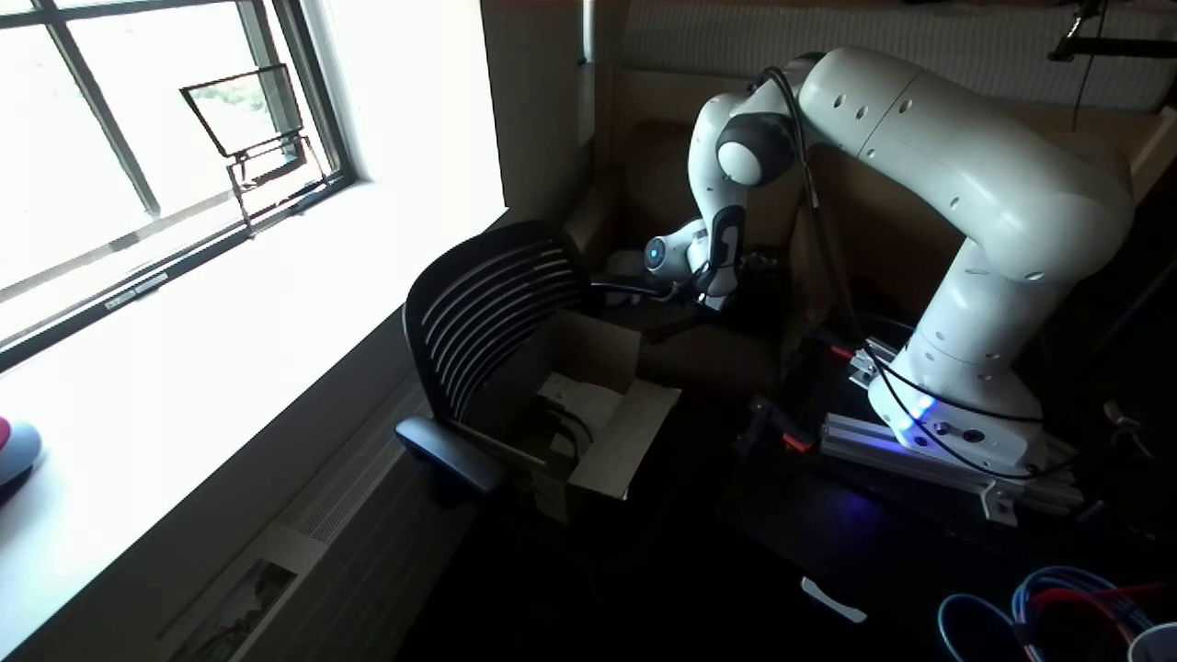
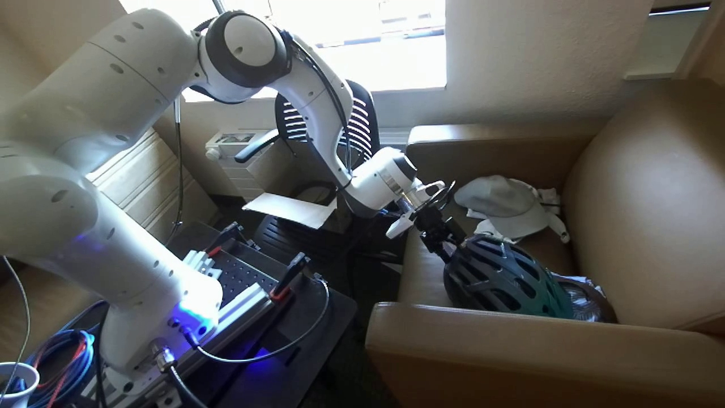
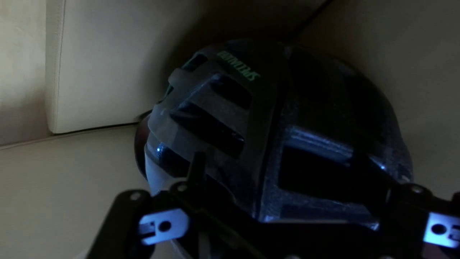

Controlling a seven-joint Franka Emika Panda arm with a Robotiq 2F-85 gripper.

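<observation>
A dark bicycle helmet (image 3: 258, 142) with a green back part fills the middle of the wrist view. In exterior view 2 the helmet (image 2: 506, 279) sits on the brown armchair's seat, near the closer armrest. My gripper (image 2: 450, 253) is at the helmet's left end, very close to the shell; whether they touch I cannot tell. In the wrist view the gripper has its fingers wide apart over the helmet's lower part, so it is open. Dark shadow hides the exact fingertips. A pale cap (image 2: 499, 197) lies beyond the helmet on the seat.
The armchair's near armrest (image 2: 544, 340) and far armrest (image 2: 503, 136) flank the seat. An office chair (image 1: 497, 298) holds an open cardboard box (image 1: 623, 441). Coiled cables (image 1: 1070, 607) lie by the robot's base.
</observation>
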